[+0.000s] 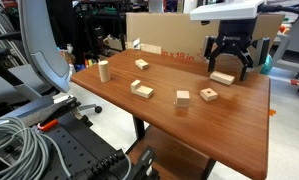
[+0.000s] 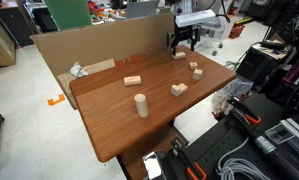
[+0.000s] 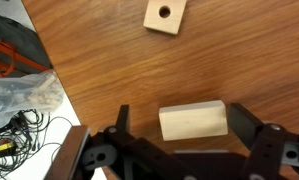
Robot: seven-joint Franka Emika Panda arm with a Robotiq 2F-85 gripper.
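My gripper [image 1: 228, 70] stands open above a flat wooden block [image 1: 222, 77] near the table's far right corner. In the wrist view the block [image 3: 193, 120] shows pale between the two black fingertips, its right end close to the right finger [image 3: 245, 124]. Nothing is gripped. Nearer the camera in exterior view 1 lies a square wooden piece [image 1: 209, 94] with a round hole. A small cube-like block [image 1: 182, 98] is to its left.
A notched block [image 1: 142, 90], an upright cylinder [image 1: 104, 71] and another flat block [image 2: 132, 80] stand farther along the brown table [image 1: 179, 125]. A low cardboard panel [image 2: 99, 45] borders one side. The front right of the table is clear.
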